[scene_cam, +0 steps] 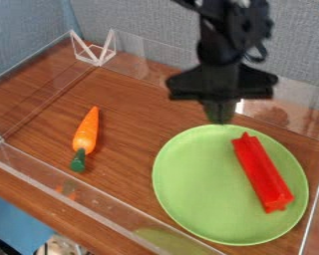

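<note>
A red bar-shaped object lies on the right side of a green plate. An orange carrot with a green tip lies on the wooden table to the left of the plate. My dark gripper hangs above the back edge of the plate, blurred and seen from behind; it looks shut, with nothing visible between its fingers.
The wooden table is bordered by low clear walls and clear plastic corner pieces. The table's back-left area is clear. Grey padded walls stand behind.
</note>
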